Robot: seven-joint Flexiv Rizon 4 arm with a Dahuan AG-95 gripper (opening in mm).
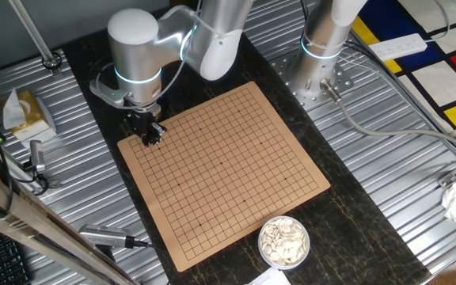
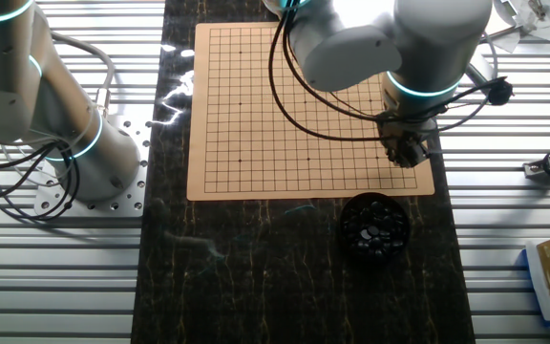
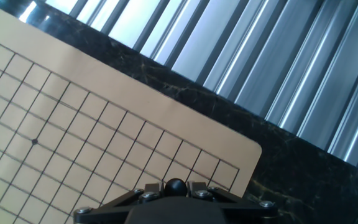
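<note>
My gripper (image 1: 155, 138) hangs over the left far corner of the tan Go board (image 1: 220, 194). In the wrist view the gripper is shut on a round black stone (image 3: 175, 186), which sits between its two fingertips near the board's rounded corner. Whether the stone touches the board cannot be told. The grid shows no stones on its visible part. A black bowl (image 2: 348, 222) of black stones stands on the dark table beside the board.
A clear tub (image 1: 307, 247) of white stones stands off the board's near edge. Dark marbled tabletop (image 2: 246, 287) lies bare around the black bowl. A tissue box (image 1: 32, 119) and a small device (image 1: 105, 236) are off to the left. Loose cables hang from the arm.
</note>
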